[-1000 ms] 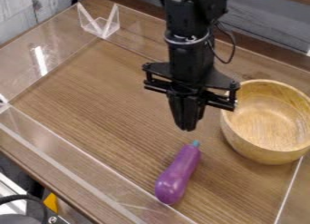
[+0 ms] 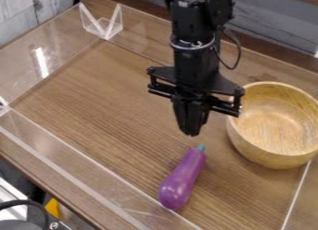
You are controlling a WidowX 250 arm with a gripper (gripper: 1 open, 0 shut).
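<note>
A black robot arm hangs from the top centre, its gripper (image 2: 191,122) pointing down over the wooden surface, with its narrow tip shut and nothing visible in it. Below it, apart from the tip, a purple eggplant-like object (image 2: 181,181) lies lengthwise on the wood. A tan wooden bowl (image 2: 271,131) stands at the right of the gripper.
A clear plastic object (image 2: 99,20) stands at the back left. The left and middle of the wooden surface (image 2: 87,103) are otherwise clear. A wall edge runs along the back, and dark cabling shows at the bottom left corner.
The arm has shifted very slightly over the last second. The purple object and the bowl stay where they were.
</note>
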